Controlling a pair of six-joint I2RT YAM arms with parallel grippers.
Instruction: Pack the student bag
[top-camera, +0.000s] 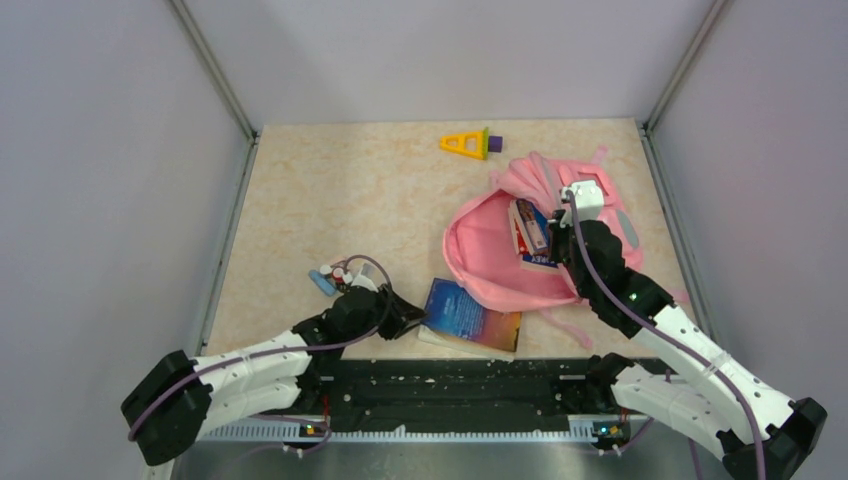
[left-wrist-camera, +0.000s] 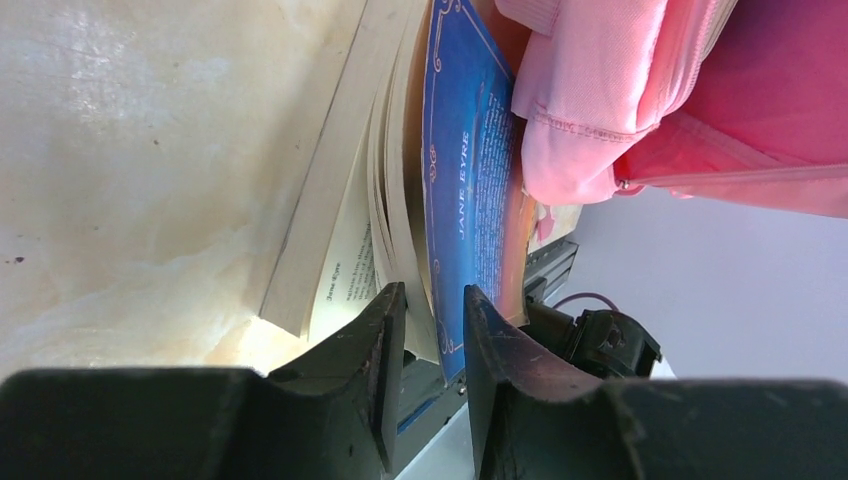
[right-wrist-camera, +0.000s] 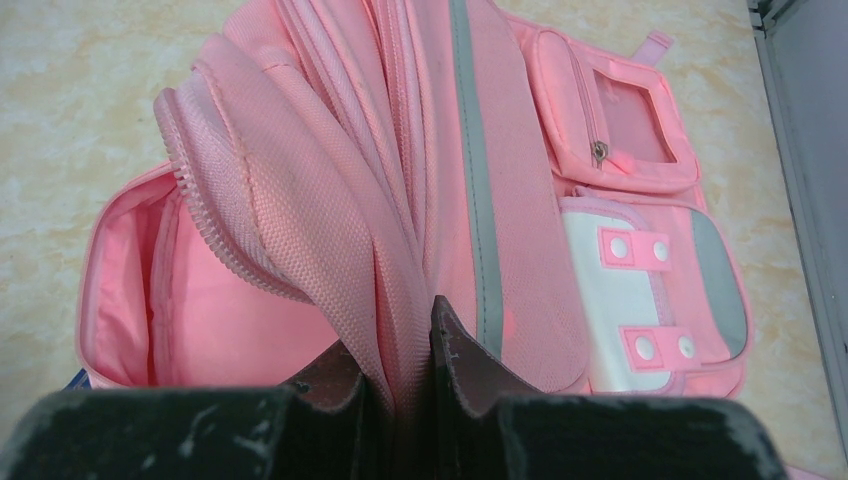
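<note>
The blue-orange Jane Eyre book (top-camera: 470, 310) lies with its pages partly fanned open at the front edge, beside the pink backpack (top-camera: 500, 270), which holds several books (top-camera: 530, 225). My left gripper is at the book's edge, fingers part open around the blue cover and page edges; whether it grips them is unclear. My right gripper is shut on the bunched zippered fabric at the bag's opening, lifting it upright.
A yellow toy with a purple end (top-camera: 465, 142) lies at the back. Small items, including a blue one (top-camera: 322, 282), lie left of my left gripper. The left and back table is mostly clear.
</note>
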